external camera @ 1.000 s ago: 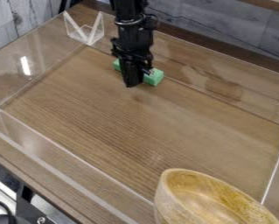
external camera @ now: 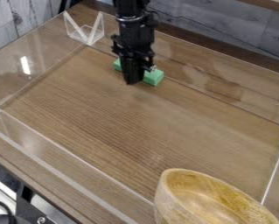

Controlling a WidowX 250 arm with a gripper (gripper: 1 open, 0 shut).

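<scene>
My black gripper point(external camera: 132, 68) reaches down from the top centre to a green block point(external camera: 151, 77) on the wooden table. The fingertips are low at the block's left side, partly in front of it. Whether they are open, shut or holding the block is too small to tell.
A large pale yellow bowl point(external camera: 214, 203) sits at the bottom right. Clear plastic pieces at the left and top-left edges mark the table's border, with dark cables at the lower left. The middle and right of the tabletop are otherwise clear.
The arm and gripper have shifted slightly at the block, which looks nearly in the same place.
</scene>
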